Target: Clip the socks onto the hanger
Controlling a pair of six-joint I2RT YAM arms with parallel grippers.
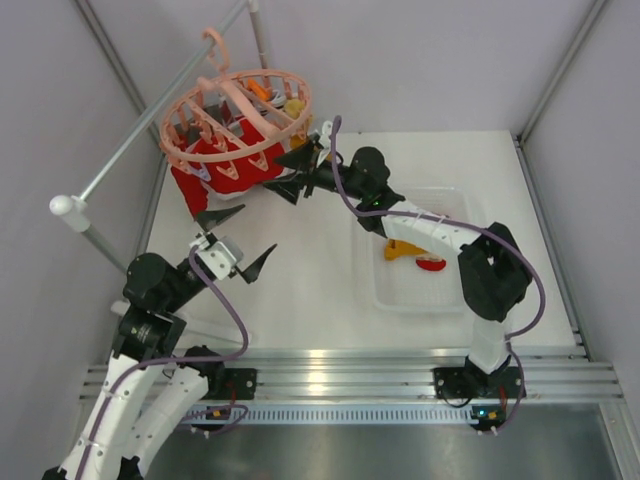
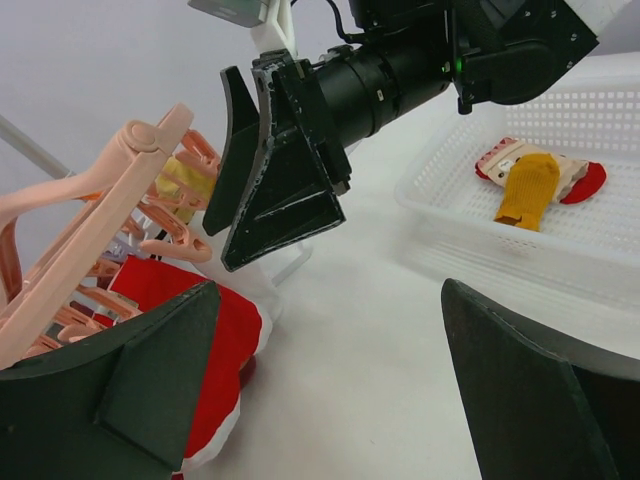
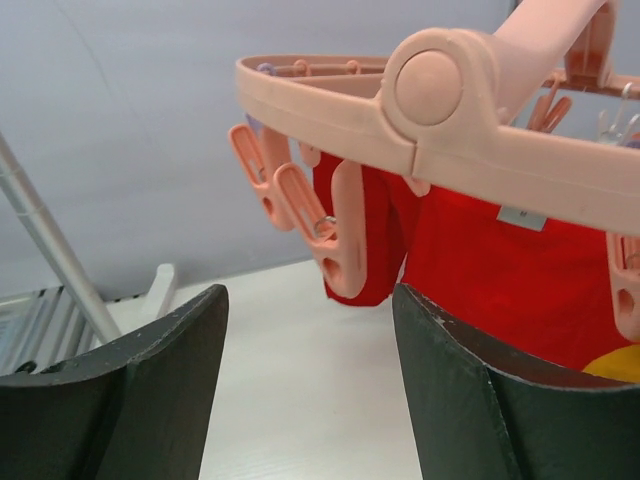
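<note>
A round pink hanger (image 1: 232, 157) with clips round its ring hangs from the rail at the upper left. Red socks (image 1: 266, 163) hang beneath it, and a yellow sock (image 3: 617, 364) shows at the edge of the right wrist view. My right gripper (image 1: 277, 172) stands open beside the hanger's right side, empty. In its wrist view, a pair of clips (image 3: 345, 225) is just beyond the fingers. My left gripper (image 1: 241, 237) is open below the hanger, nothing between its fingers. A mustard sock (image 2: 529, 190) lies in the basket with a red-and-cream sock (image 2: 588, 183).
The white basket (image 1: 420, 300) stands on the right of the table, partly under my right arm. A metal rail (image 1: 150, 112) on white posts runs along the left. Bare table lies between the left gripper and the basket.
</note>
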